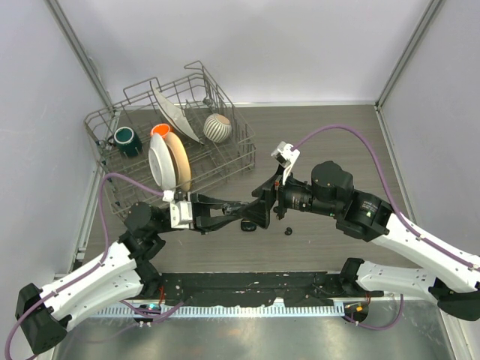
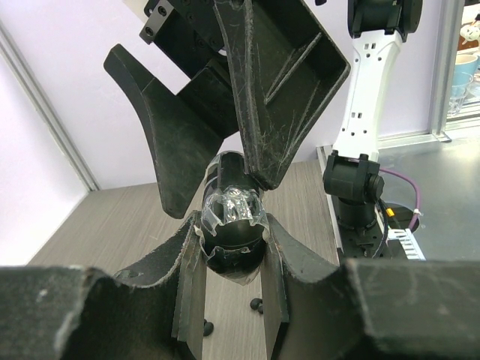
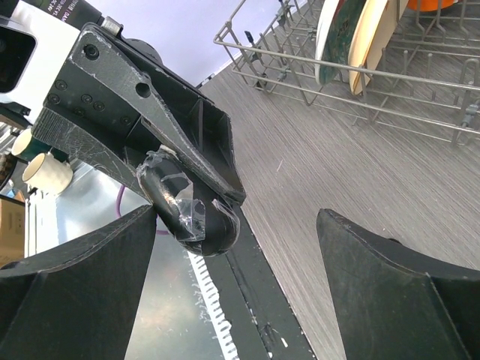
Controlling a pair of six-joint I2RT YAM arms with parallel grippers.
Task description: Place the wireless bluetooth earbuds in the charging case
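Note:
A dark, glossy object [image 2: 234, 232] with clear tape on it is between my left gripper's [image 2: 232, 251] fingertips in the left wrist view; in the right wrist view it [image 3: 187, 206] hangs from that gripper. My right gripper [image 1: 259, 206] stands open right beside it, one finger just above and behind the object in the left wrist view. On the floor below lie a small black case [image 1: 248, 225] and small dark pieces, likely earbuds [image 1: 288, 231].
A wire dish rack [image 1: 221, 169] with plates, cups and bowls fills the back left. Bare floor [image 1: 337, 127] lies at back right, with a dark edge strip [image 1: 225, 281] along the front.

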